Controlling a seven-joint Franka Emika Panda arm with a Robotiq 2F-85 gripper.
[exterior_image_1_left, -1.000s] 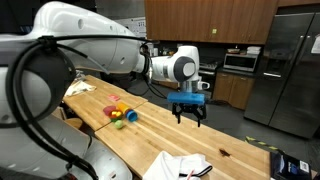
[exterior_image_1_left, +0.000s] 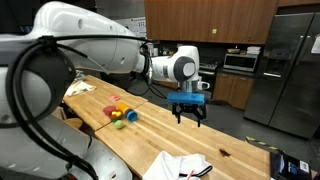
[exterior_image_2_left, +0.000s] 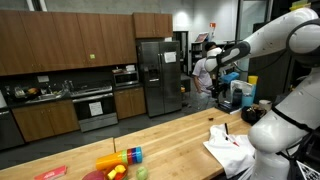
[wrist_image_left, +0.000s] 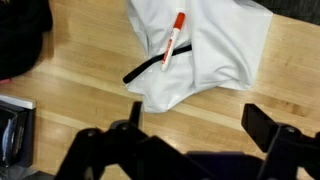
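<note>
A white cloth (wrist_image_left: 215, 45) lies spread on the wooden table, seen in all three views. On it rests an orange-red and white marker (wrist_image_left: 173, 40), with a thin black strip (wrist_image_left: 157, 64) running slantwise across the cloth beneath or beside it. My gripper (exterior_image_1_left: 189, 121) hangs open well above the table, pointing down, with its black fingers apart. In the wrist view the open gripper has only bare tabletop between and below its fingers, and the cloth lies toward the top of that view.
Toys stand toward the table's far end: a rainbow-coloured cylinder (exterior_image_2_left: 119, 158), a red bowl (exterior_image_2_left: 94, 175) and yellow pieces (exterior_image_2_left: 117, 172). A black object (wrist_image_left: 25, 30) and a dark box (wrist_image_left: 14, 132) sit at the wrist view's left. Mid-table is clear.
</note>
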